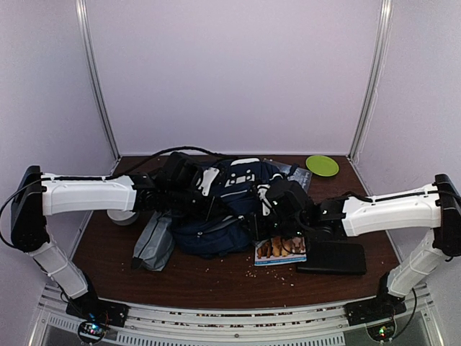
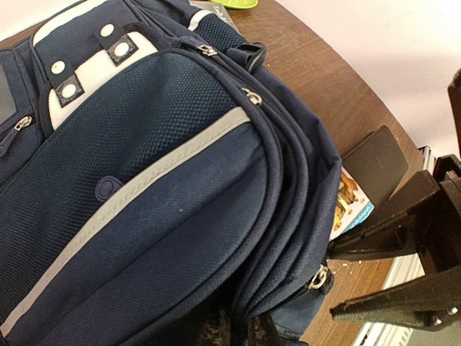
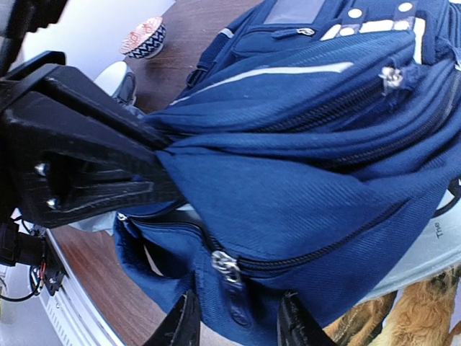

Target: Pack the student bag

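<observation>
The navy backpack (image 1: 209, 238) lies in the middle of the table, its zipped front section facing the near side. My left gripper is shut on the backpack's fabric, pinching it beside a zip. My right gripper stands part open at the lower front of the backpack, its fingertips either side of a silver zipper pull (image 3: 234, 288). In the left wrist view the right gripper's fingers come in from the right, close to that pull (image 2: 318, 280).
A grey pouch (image 1: 150, 245) lies left of the backpack. A picture book (image 1: 279, 249) and a black flat case (image 1: 333, 258) lie at the right front. Bowls (image 3: 142, 37) stand at the left, a green plate (image 1: 322, 165) at the back right.
</observation>
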